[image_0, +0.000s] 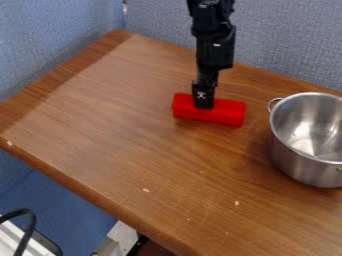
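A red block (227, 114) lies lengthwise on the wooden table near its back middle. The black gripper (203, 100) reaches down from the top of the view, its tips at the top of the block, left of its middle. The gripper is open, though the fingertips are small and partly blend together in this view.
A steel pot (309, 140) with side handles stands at the right, close to the block. The table (107, 130) is clear on the left and toward the front. Its left edge borders a blue padded surface (40, 45).
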